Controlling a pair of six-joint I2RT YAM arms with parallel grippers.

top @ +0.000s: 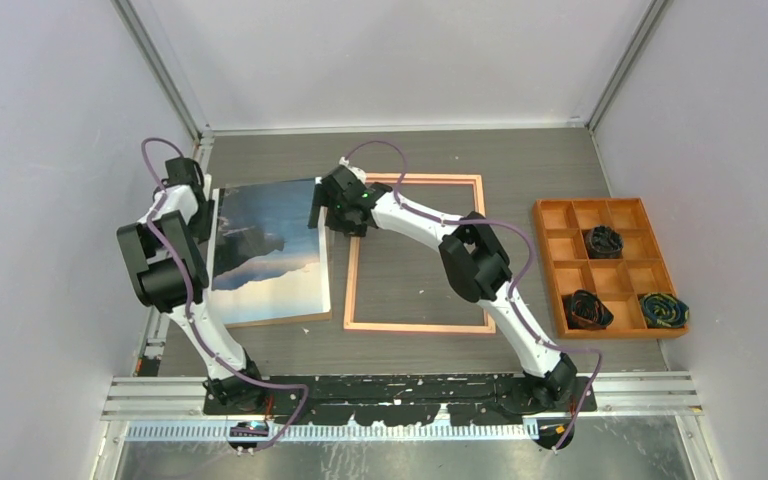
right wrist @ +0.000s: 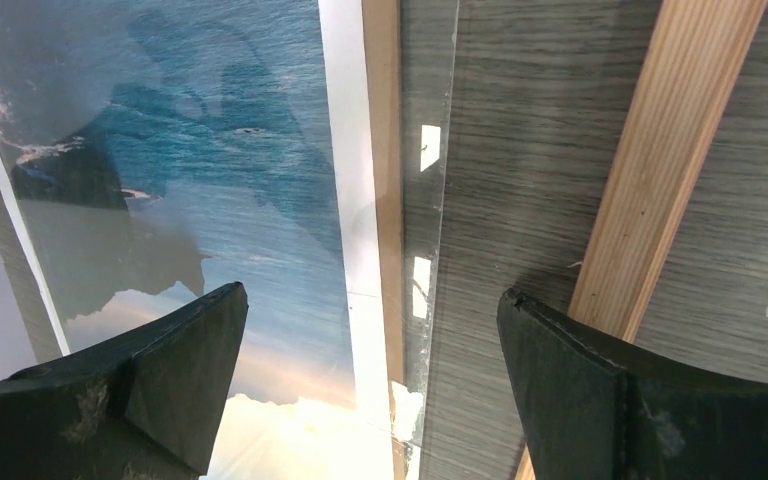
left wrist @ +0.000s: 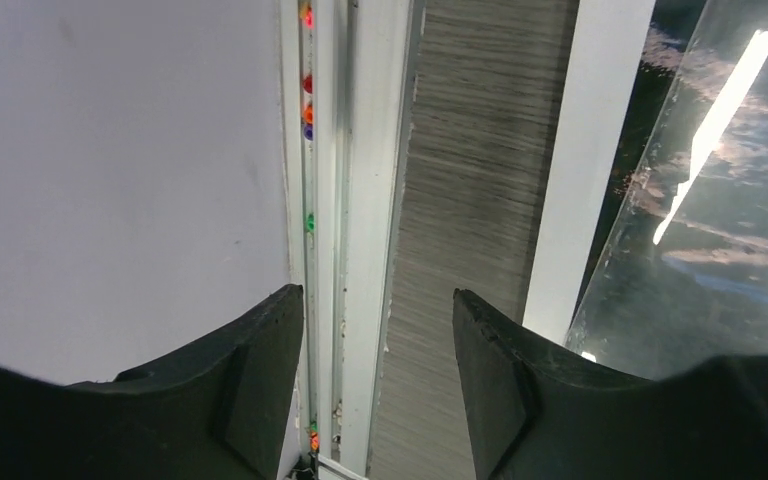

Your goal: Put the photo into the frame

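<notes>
The photo (top: 270, 245) of sea and sky, white-bordered, lies at the left on a brown backing board (right wrist: 388, 200). A clear sheet (right wrist: 427, 210) covers it and sticks out past the board's right edge. The empty wooden frame (top: 420, 328) lies flat to the right of it. By the photo's left edge is my left gripper, its fingers apart over bare tabletop and the side rail. My right gripper is open above the photo's right edge, one finger on each side of the board and sheet edges. I see nothing held in either.
A wooden compartment tray (top: 548, 265) with several dark coiled items stands at the right. A metal rail (left wrist: 368, 220) and a white wall run close by on the left. Only a narrow strip of tabletop (right wrist: 520, 190) separates the photo from the frame.
</notes>
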